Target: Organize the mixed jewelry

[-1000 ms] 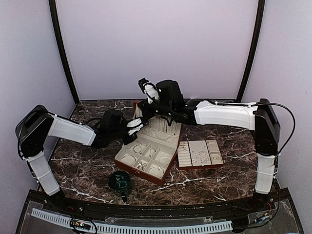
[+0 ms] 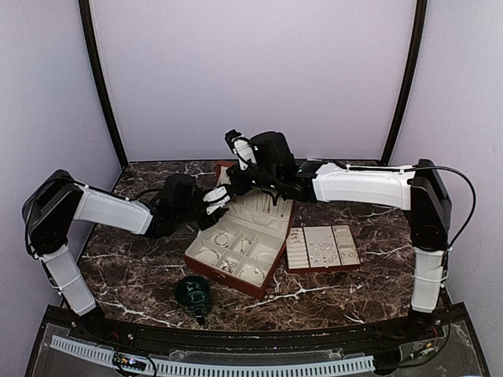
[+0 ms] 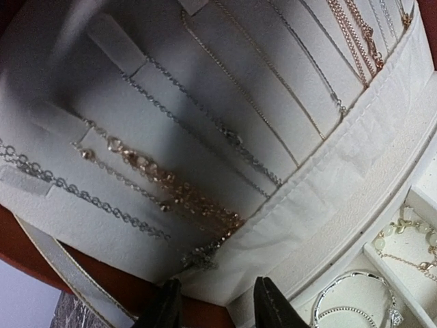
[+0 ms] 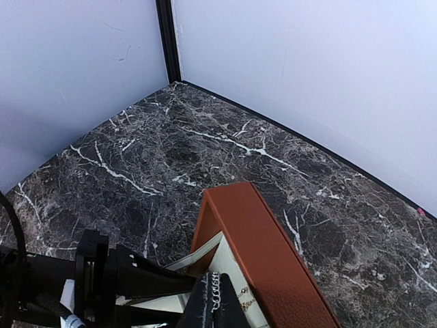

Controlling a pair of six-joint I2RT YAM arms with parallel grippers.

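Observation:
The open jewelry box (image 2: 275,271) has bracelets in its lower compartments and necklaces hanging in the lid, chiefly chains (image 3: 259,61) above a white pocket (image 3: 328,184). My left gripper is at the lid's left side, part open, with no item clearly between its fingers. My right gripper is shut at the upper lid edge (image 4: 263,253), a thin silver chain showing at its fingertips. In the top view both grippers crowd over the lid's left and partly hide it.
A smaller tray (image 2: 322,267) of rings and small pieces lies to the right. A dark green cup-like object (image 2: 193,293) stands at the front left. The marble table (image 2: 385,267) is clear at the far right and left.
Both arms have shifted only slightly in the top view over the last second. The box and tray look unchanged.

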